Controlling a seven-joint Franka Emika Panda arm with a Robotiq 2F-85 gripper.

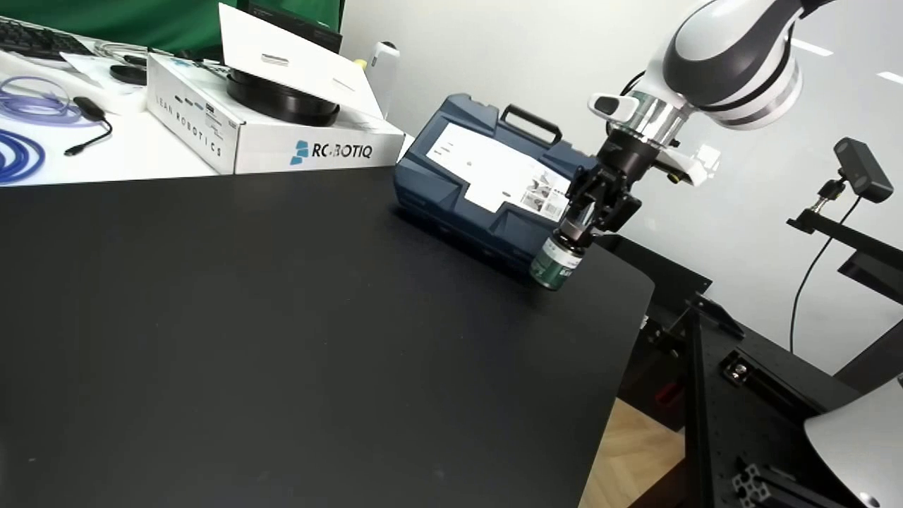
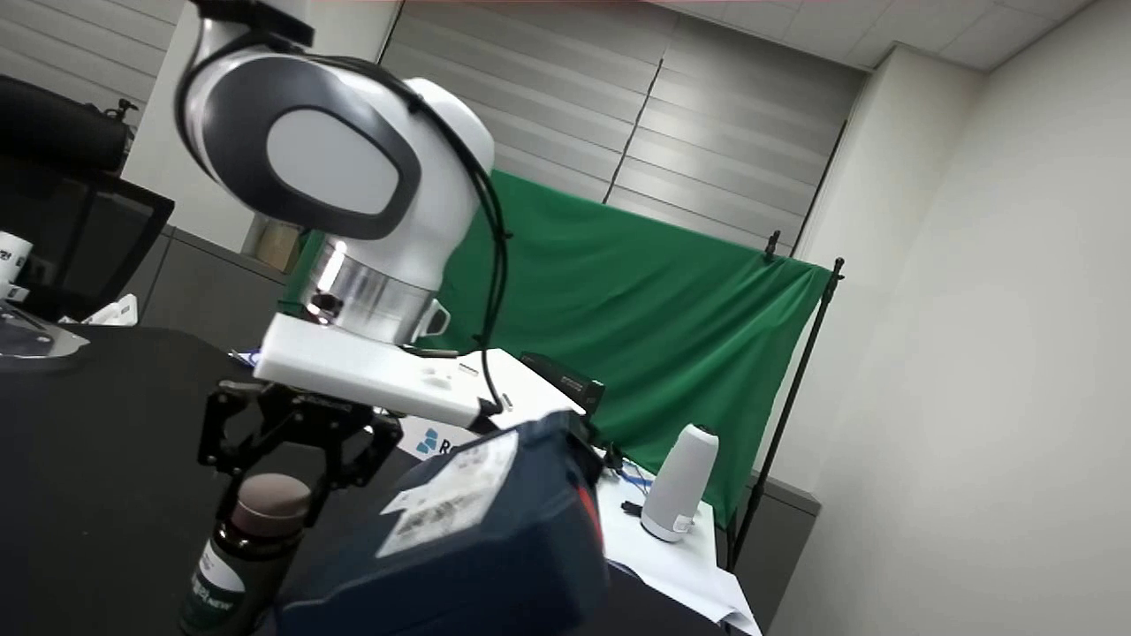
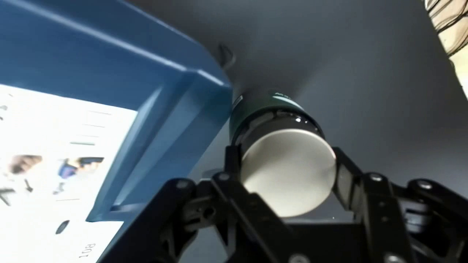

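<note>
My gripper (image 1: pixel 576 233) is shut on the cap of a dark green bottle (image 1: pixel 552 267) with a white label band. From above, in the wrist view, the pale round cap (image 3: pixel 289 173) sits between the two black fingers. Exterior view 2 also shows the bottle (image 2: pixel 228 581) hanging tilted from the gripper (image 2: pixel 270 498). Close beside it stands a blue plastic tool case (image 1: pixel 487 173) with a white printed label, leaning back. In the wrist view the bottle's side meets the edge of the case (image 3: pixel 193 100); whether they touch, I cannot tell.
A white Robotiq box (image 1: pixel 322 151) stands on the white table behind. The black tabletop (image 1: pixel 296 339) is clear to the left and front. Its right edge, near a black frame (image 1: pixel 745 364), lies close to the bottle.
</note>
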